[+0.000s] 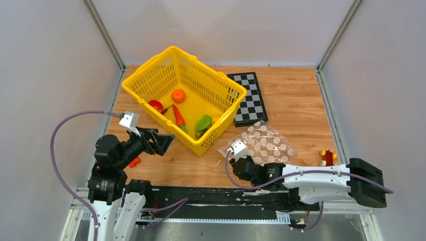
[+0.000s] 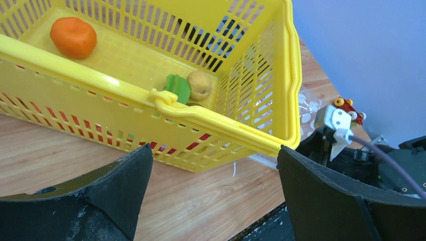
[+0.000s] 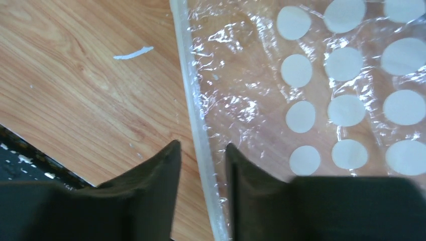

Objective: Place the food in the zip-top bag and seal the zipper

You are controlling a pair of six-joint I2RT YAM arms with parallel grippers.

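Observation:
A clear zip top bag with white dots (image 1: 266, 140) lies flat right of the yellow basket (image 1: 150, 85), its pale zipper strip (image 3: 196, 115) showing in the right wrist view. My right gripper is low over that strip, fingers parted, nothing clearly between them. My left gripper is open beside the basket's near wall. Inside the basket are an orange (image 1: 178, 96), a red fruit (image 1: 155, 105), a red pepper (image 1: 178, 115), a green item (image 1: 203, 122) and a round yellowish item (image 2: 199, 85).
A checkered board (image 1: 246, 100) lies behind the bag. A small red and yellow toy (image 1: 328, 158) sits at the right edge. A red piece (image 1: 135, 161) is near the left arm. The back right of the wooden surface is clear.

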